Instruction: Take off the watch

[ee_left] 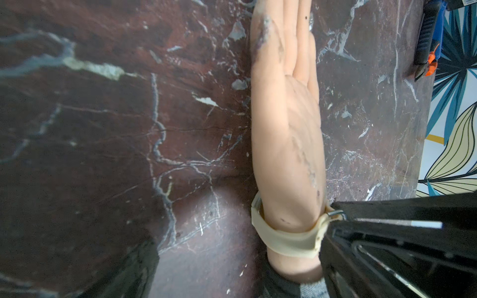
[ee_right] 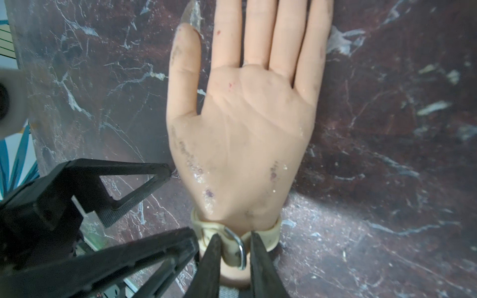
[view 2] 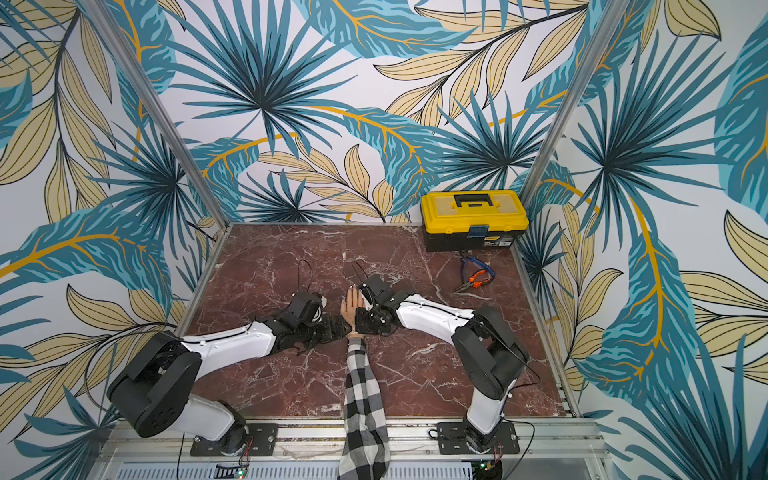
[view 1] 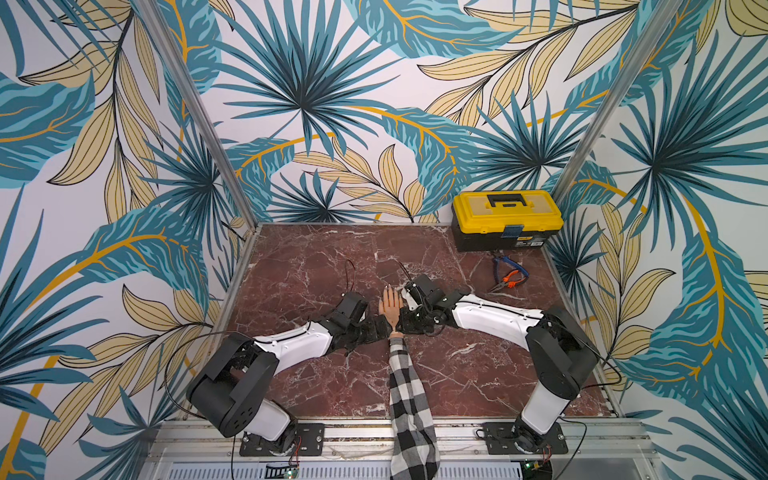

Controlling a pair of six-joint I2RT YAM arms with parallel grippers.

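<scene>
A cream watch strap (ee_left: 290, 239) circles the wrist of a hand model (ee_right: 243, 134) lying palm up. Its metal buckle (ee_right: 242, 250) faces up on the inner wrist. In the right wrist view, my right gripper has its dark fingertips close on either side of the buckle and strap end, with a narrow gap between them; whether they press on the strap is hard to tell. From the left, my left gripper stands with its fingers apart, one tip beside the strap. No watch face shows; the wrist's underside is hidden.
A checkered sleeve (view 1: 410, 400) covers the forearm toward the front edge. A yellow toolbox (view 1: 508, 216) and pliers (view 1: 509, 274) lie at the back right. The marble table (view 1: 320, 248) is clear behind the hand and at the left.
</scene>
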